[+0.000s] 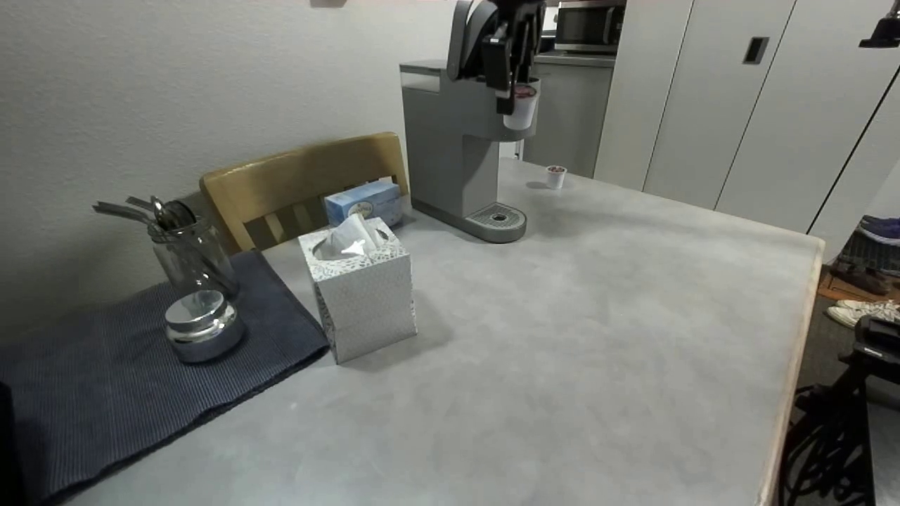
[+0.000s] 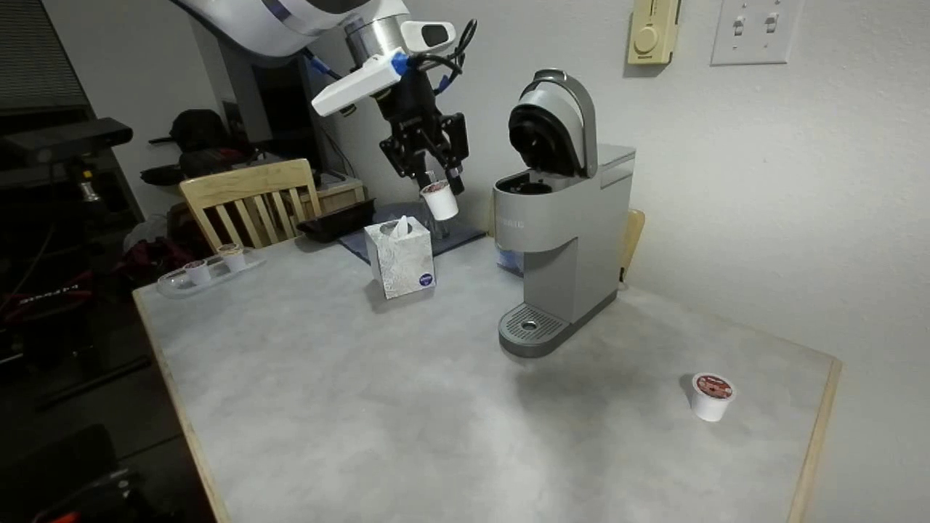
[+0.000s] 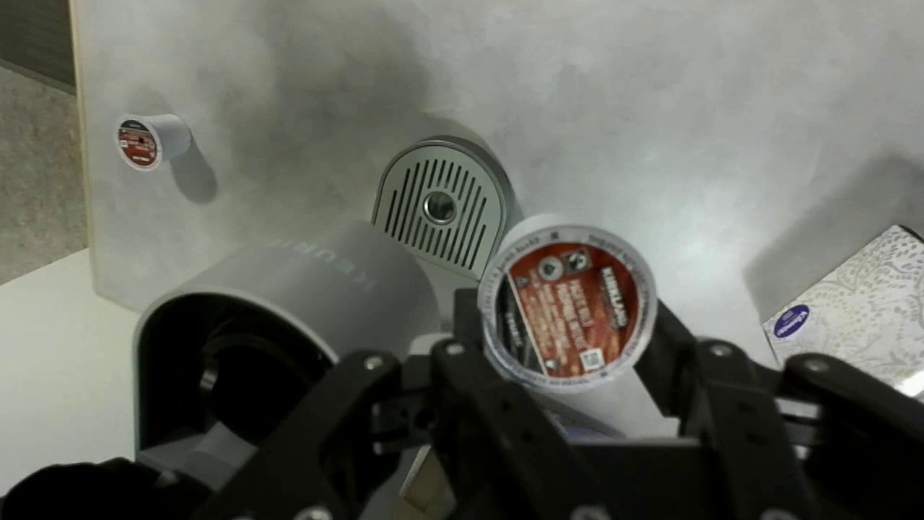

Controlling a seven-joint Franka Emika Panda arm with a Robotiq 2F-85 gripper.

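A white coffee pod with a red lid hangs high above the table, slightly tilted, with my gripper shut on it. In exterior view 1 the held pod overlaps the front of the grey coffee machine; exterior view 2 shows it apart from the machine, off to one side. The coffee machine's lid is raised, leaving the dark pod chamber uncovered. The wrist view has that chamber to the lower left of the pod. A second red-lidded pod stands alone on the table.
A patterned tissue box stands near the machine, with a blue box behind it. A clear tray with pods lies at the table's far edge. The table's middle is bare.
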